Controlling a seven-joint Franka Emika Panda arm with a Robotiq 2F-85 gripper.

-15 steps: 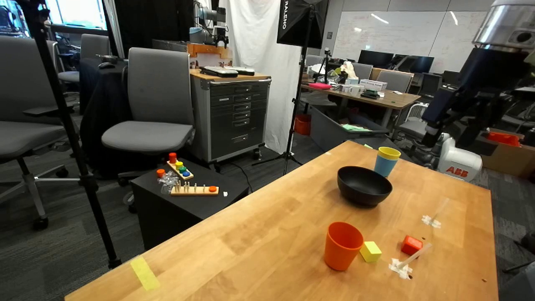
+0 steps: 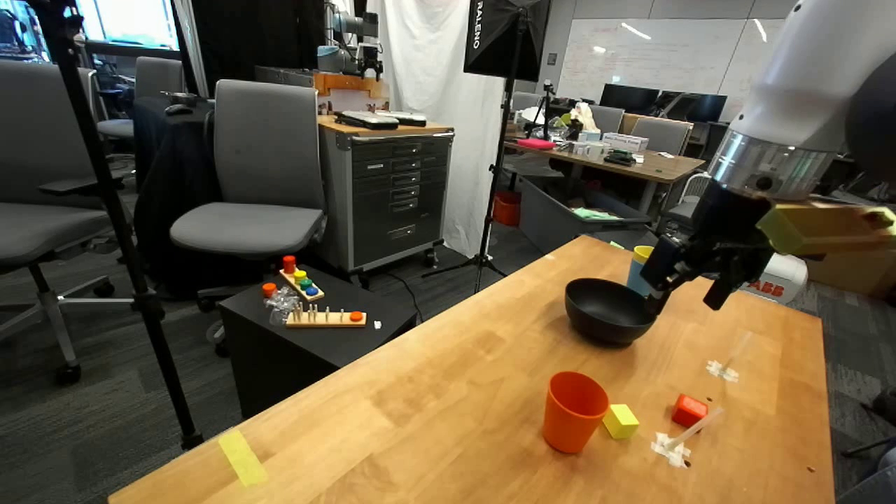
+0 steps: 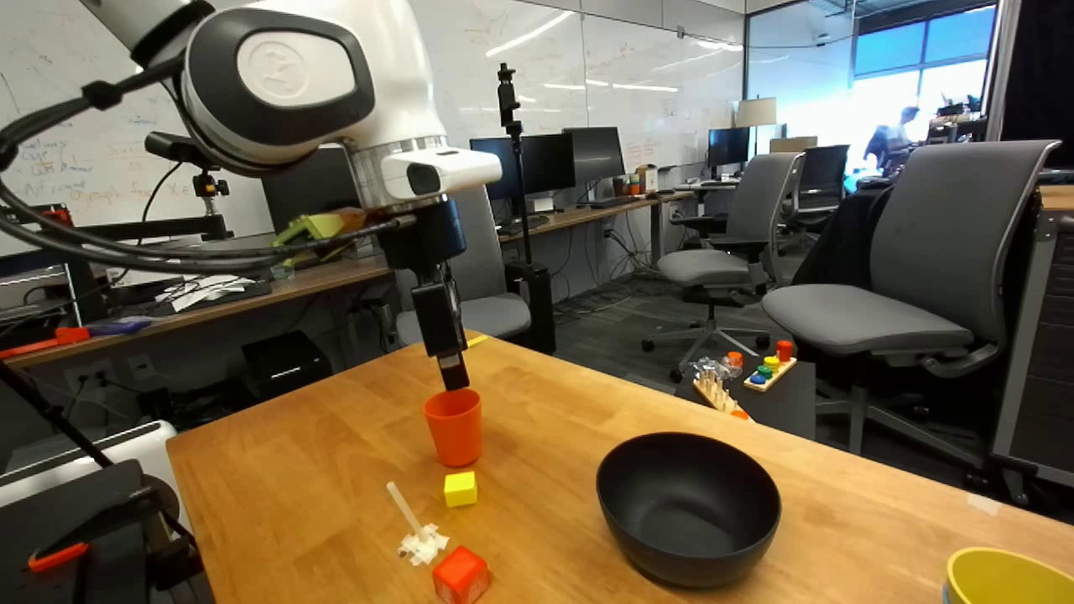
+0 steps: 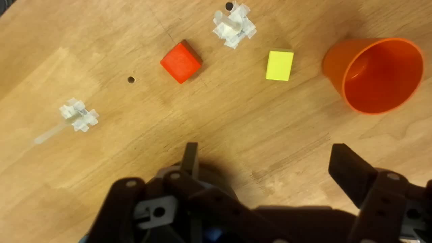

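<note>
My gripper stands open above the table, its two dark fingers wide apart with nothing between them. In exterior view 1 the gripper (image 2: 690,294) hangs over the far part of the table, overlapping the view of the black bowl (image 2: 600,315) and the blue cup (image 2: 638,273) with a yellow rim. An orange cup (image 4: 382,77) is upright on the wood, with a yellow block (image 4: 279,65) beside it. A red block (image 4: 181,62) lies farther left in the wrist view. The bowl (image 3: 685,513) looks empty in exterior view 2.
Two thin translucent sticks rise from taped spots, one near the red block (image 2: 695,427) and one farther back (image 2: 739,351). The table's (image 2: 403,428) near left half is bare except for a yellow tape strip (image 2: 243,458).
The arm has moved left and down in exterior view 1, bringing the gripper over the table and in front of the blue cup. The cups, bowl and blocks have stayed put.
</note>
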